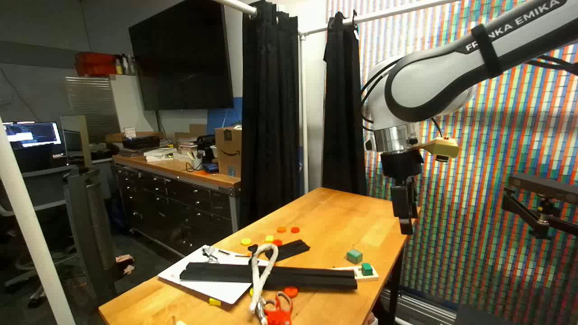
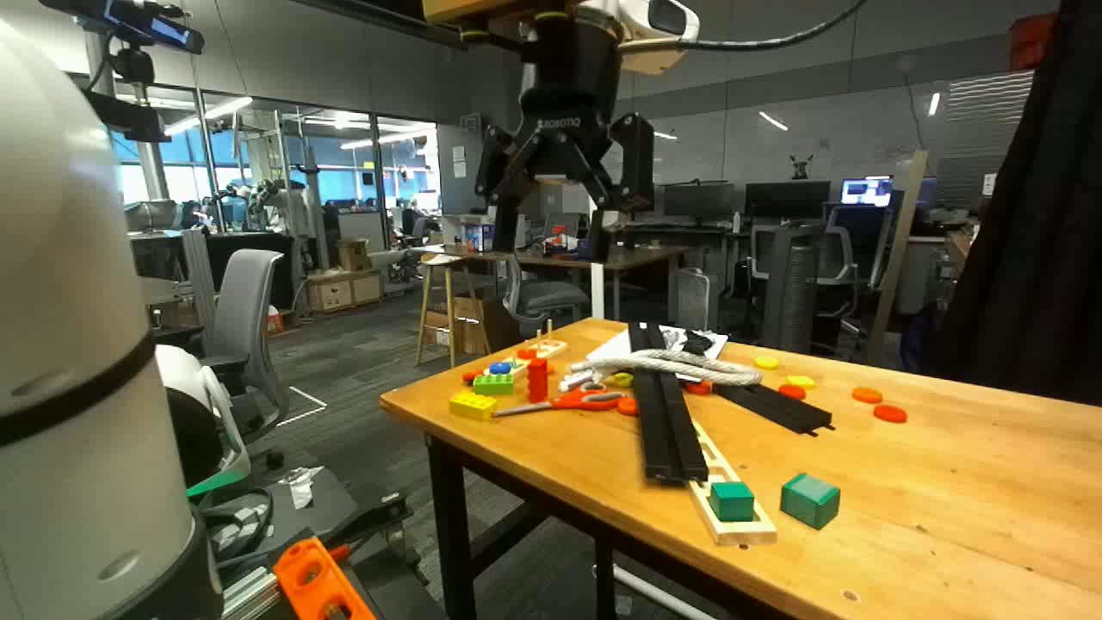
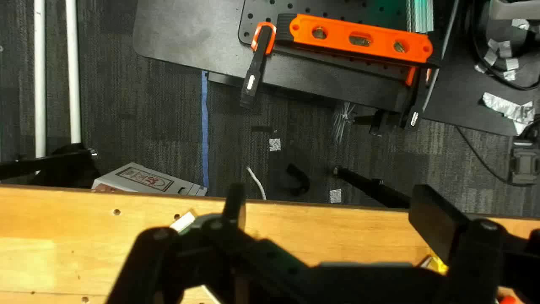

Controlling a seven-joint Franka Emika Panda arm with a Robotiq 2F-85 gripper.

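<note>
My gripper point(image 2: 550, 248) stands open high above the table, its two fingers wide apart and nothing between them. In the wrist view the gripper spans the table's edge, with floor showing past it. A green block point(image 2: 811, 500) rests on the bare tabletop, and a smaller green block point(image 2: 733, 501) sits on the end of a wooden slotted board point(image 2: 746, 531). Two long black strips point(image 1: 265, 275) lie across a flat white board, with a looped white rope point(image 1: 261, 273) on top. Orange-handled scissors point(image 2: 589, 399) lie near the front edge.
Red, orange and yellow discs point(image 2: 889, 413) are scattered toward the back, beside a shorter black piece point(image 2: 775, 407). Toy bricks point(image 2: 472, 405) cluster at one corner of the table. Much of the wooden tabletop point(image 2: 981, 496) is clear. An orange level point(image 3: 360, 39) lies on the dark robot stand.
</note>
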